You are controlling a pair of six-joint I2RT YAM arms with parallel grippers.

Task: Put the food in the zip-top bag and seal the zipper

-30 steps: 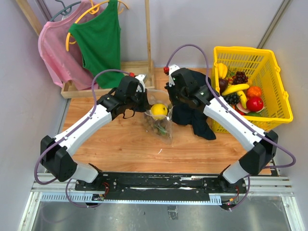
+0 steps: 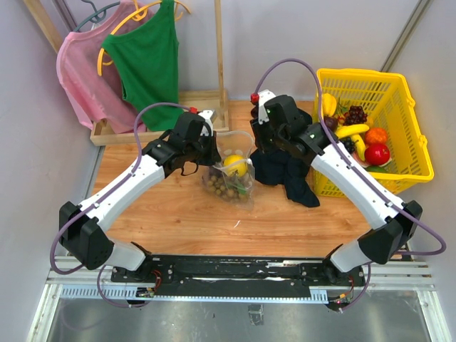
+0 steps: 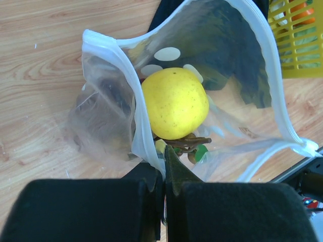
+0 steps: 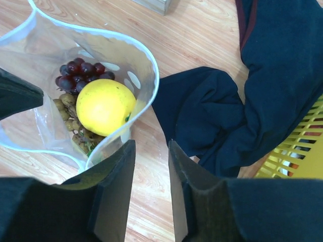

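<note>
A clear zip top bag (image 2: 235,187) hangs with its mouth open, a yellow fruit (image 3: 175,103) inside. Dark red grapes (image 4: 78,73) and greenish-brown grapes (image 4: 69,108) lie around the fruit. My left gripper is shut on the bag's rim, at the left side of the mouth. My right gripper stands open to the right of the bag, its left finger (image 4: 118,171) close by the bag's edge. Nothing shows between the right fingers; only bare table and dark cloth are seen past them.
Dark blue cloth (image 2: 296,182) lies on the table right of the bag. Behind it on the right stands a yellow basket (image 2: 420,149) of fruit. A wooden rack (image 2: 206,103) with hanging shirts is at the back left. The front of the table is clear.
The right gripper moved right. The bag's mouth has fallen back left and narrower. The left arm stays put.
</note>
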